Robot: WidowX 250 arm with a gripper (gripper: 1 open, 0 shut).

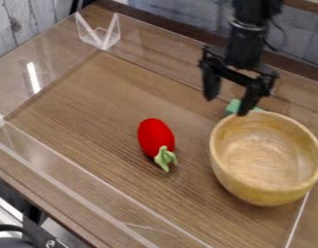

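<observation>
The black gripper (233, 82) hangs over the right rear of the table, blurred, with its fingers apart just above a small green object (239, 106). That object lies behind a large tan bowl (266, 184) and is partly hidden. A red object with a green tip (156, 138), like a toy vegetable, lies left of the bowl.
A clear plastic or wire item (100, 31) sits at the back left. The left and middle of the wooden table (65, 116) are mostly bare. The bowl fills much of the right front.
</observation>
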